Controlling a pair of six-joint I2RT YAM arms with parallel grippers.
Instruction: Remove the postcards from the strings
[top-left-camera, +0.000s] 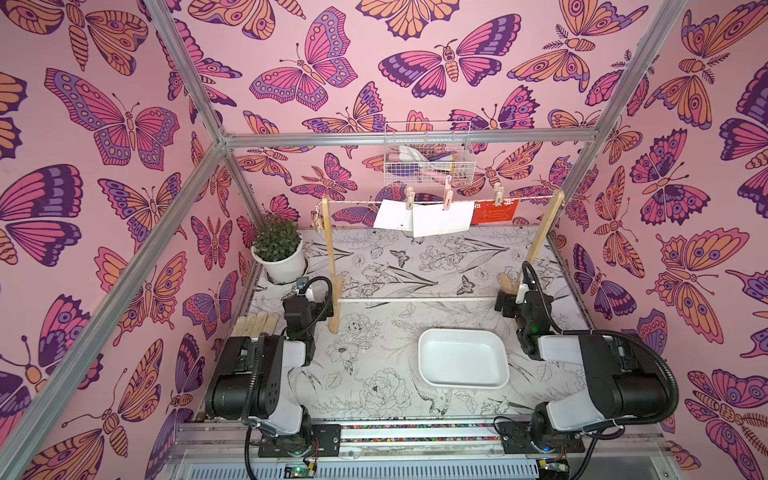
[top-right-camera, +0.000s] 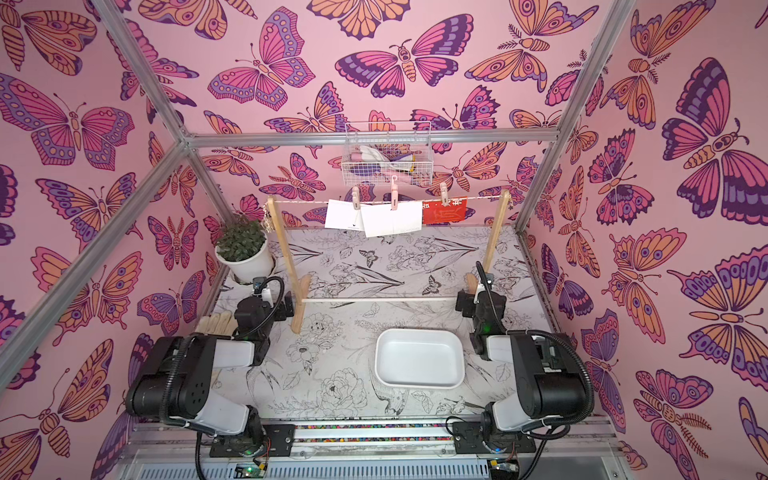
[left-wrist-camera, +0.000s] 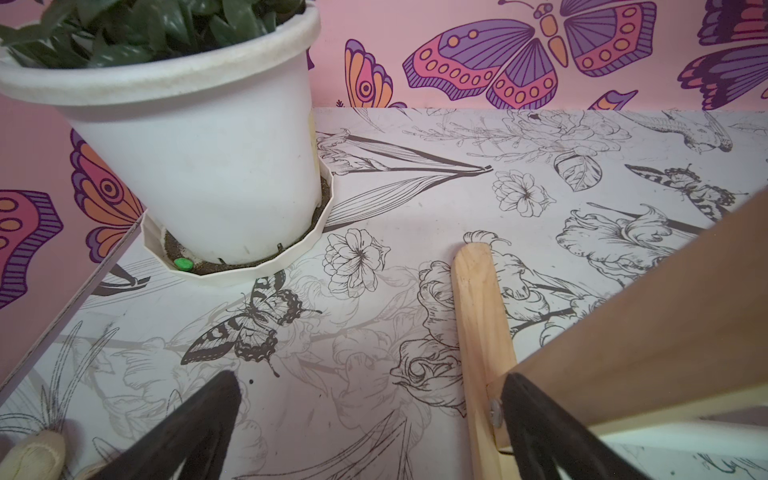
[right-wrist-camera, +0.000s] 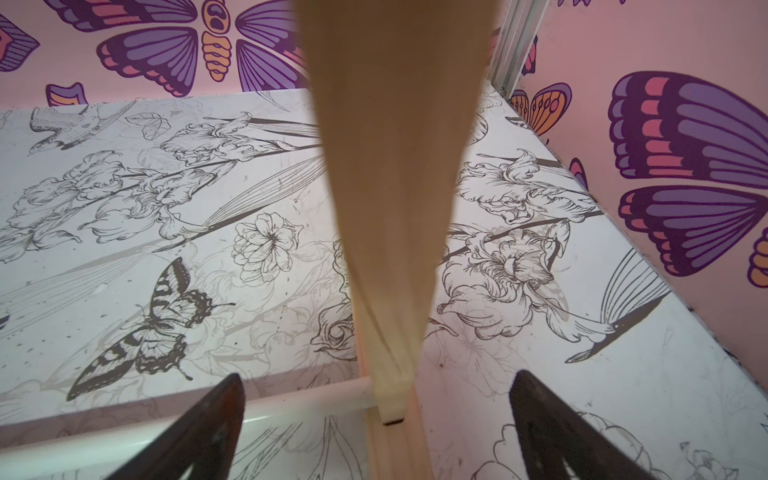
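Observation:
Two white postcards, the left one (top-left-camera: 393, 216) and the middle one (top-left-camera: 442, 220), hang side by side with edges overlapping, and a red postcard (top-left-camera: 494, 211) hangs to their right. Wooden clothespins (top-left-camera: 448, 194) hold them on the string (top-left-camera: 360, 201) between two wooden posts. Low by the left post, well below the cards, my left gripper stands open and empty. My right gripper is open too; the right post (right-wrist-camera: 392, 240) rises in front of it in the right wrist view. Neither wrist view shows the cards.
An empty white tray (top-left-camera: 464, 384) lies on the table between the arms. The potted plant (top-left-camera: 279, 248) stands at the back left, beyond my left gripper. A wire basket (top-left-camera: 429, 172) hangs on the back wall. A white bar (right-wrist-camera: 184, 420) joins the posts low down.

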